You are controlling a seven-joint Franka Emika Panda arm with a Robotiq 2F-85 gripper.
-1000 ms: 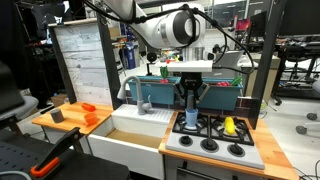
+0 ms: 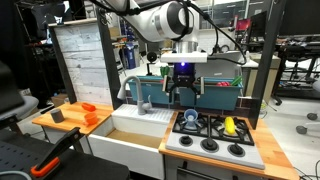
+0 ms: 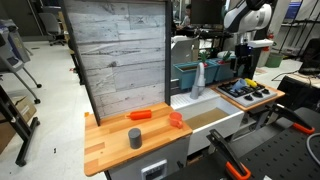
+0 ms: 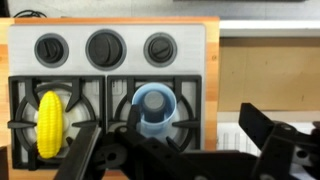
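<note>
A blue cup rests on the left side of the stove, among the dark burner grates. In the wrist view the cup appears from above, with its round opening showing. My gripper is open above the cup, its fingers spread apart and nothing between them. Below and right of the cup in the wrist view, the gripper partly covers the stove. A yellow corn cob lies on the other burner, away from the gripper.
Left of the stove is an open sink basin with a faucet behind it. A grey cup, a red cup and an orange-red object stand on the far wooden counter. A teal shelf runs behind the stove.
One second ago my gripper was lower, down around the blue cup. Now it is higher and clear of it, with the cup left on the stove.
</note>
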